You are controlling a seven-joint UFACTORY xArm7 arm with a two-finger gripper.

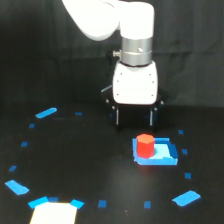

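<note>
A small red block [146, 146] with an angular outline sits inside a shallow blue tray [167, 157] on the dark table, right of centre. Above and behind it hangs my gripper [135, 117], pointing down from the white arm. Its dark fingers stand apart at either side below the white hand, with nothing visible between them. A gap separates the gripper from the block. Fine detail of the fingertips is lost against the black background.
Blue tape strips mark the table, such as one at the left front [17, 187] and one at the right front [186, 198]. A pale block-like object [53, 213] stands at the bottom left edge. The table's middle and left are otherwise clear.
</note>
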